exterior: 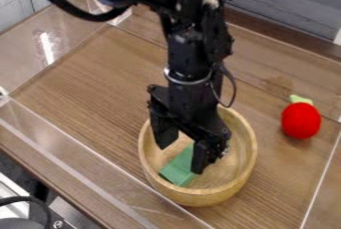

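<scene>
A tan round bowl (226,183) sits on the wooden table at the lower centre, with a green block (178,170) lying inside it. My black gripper (185,145) hangs down inside the bowl over the green block, its fingers spread open on either side. The arm hides part of the block.
A red tomato-like object (301,121) with a pale green top lies right of the bowl. The wooden table (80,94) is clear to the left. A raised wall runs along the back.
</scene>
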